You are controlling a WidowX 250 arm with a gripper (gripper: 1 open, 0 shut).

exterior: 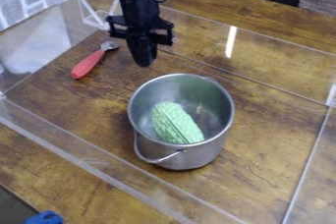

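Observation:
The black gripper (pixel 138 33) hangs at the upper middle of the camera view, over the wooden table behind a steel pot (pixel 210 141). Whether its fingers are open or shut is hard to tell. A red-handled utensil (pixel 88 64) lies on the table to the gripper's lower left, apart from it. A pale green ribbed object (pixel 176 123) lies inside the pot.
The wooden table (pixel 276 71) is mostly clear on the right and at the front left. Clear walls or edges run along the left and right sides. A blue object (pixel 43 217) sits at the bottom left corner.

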